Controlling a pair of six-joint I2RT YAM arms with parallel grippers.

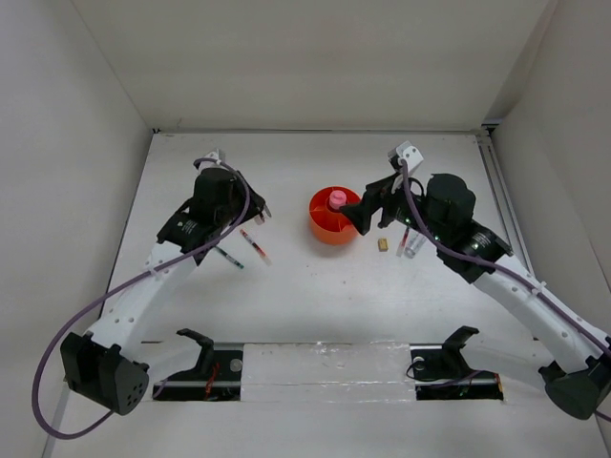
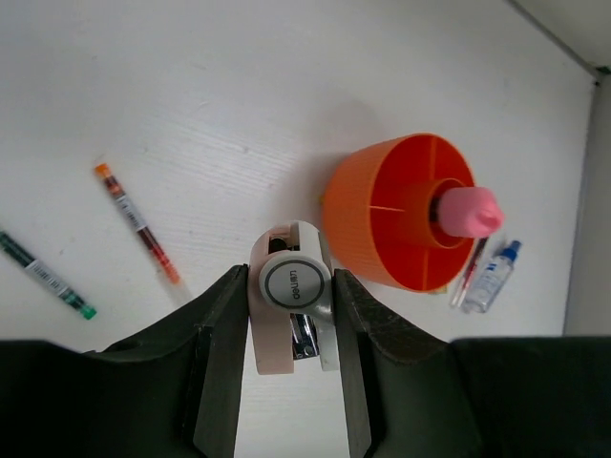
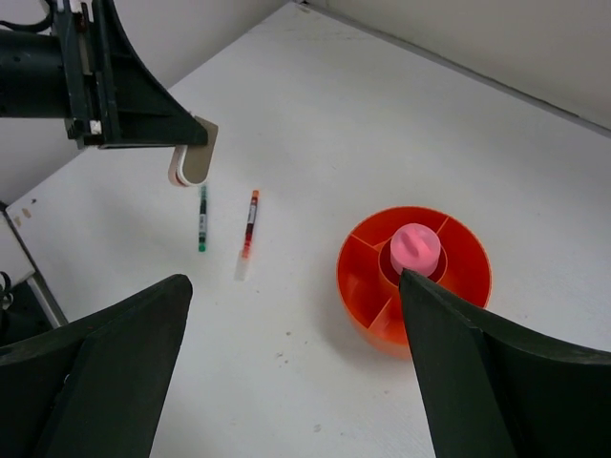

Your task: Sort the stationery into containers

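Note:
My left gripper is shut on a pale stapler-like item [image 2: 294,283] with a round top, raised left of the orange organizer [image 2: 358,215], which holds a pink item [image 2: 468,212] in its centre. My right gripper is open, empty, above the organizer's right side in the top view. An orange-capped pen [image 2: 134,218] and a green pen [image 2: 43,274] lie at the left. A clear bottle with blue cap [image 2: 489,284] lies right of the organizer, beside a red pen.
A small yellow block [image 1: 382,244] lies right of the organizer. The front and back of the white table [image 1: 315,296] are mostly clear. Walls enclose the sides and back.

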